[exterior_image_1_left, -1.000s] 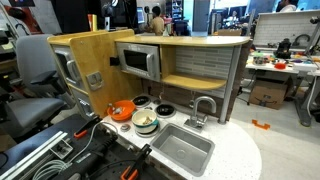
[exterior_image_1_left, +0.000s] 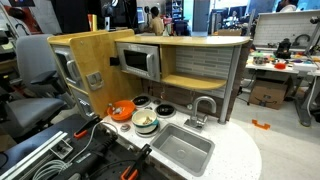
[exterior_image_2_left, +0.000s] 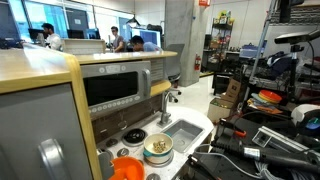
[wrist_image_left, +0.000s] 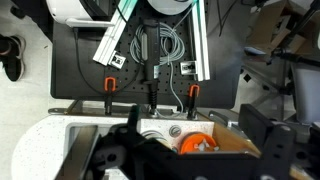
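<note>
At the bottom edge of the wrist view, the dark fingers of my gripper stand wide apart, with nothing held between them. The view looks down on the black table, and the counter's edge runs just past the fingertips. An orange bowl (wrist_image_left: 198, 143) shows partly in the gap, the rest hidden by the gripper. On the counter, the orange bowl (exterior_image_1_left: 122, 110) lies left of a stack of pale bowls or pots (exterior_image_1_left: 145, 122). A grey sink (exterior_image_1_left: 182, 148) is set into the counter to their right and appears empty.
A microwave (exterior_image_1_left: 139, 61) sits under the wooden shelf, above dark burners (exterior_image_1_left: 141, 101). The faucet (exterior_image_1_left: 203, 109) rises behind the sink. Cables (wrist_image_left: 172, 45) and metal rails lie on the black table. White counter right of the sink is clear.
</note>
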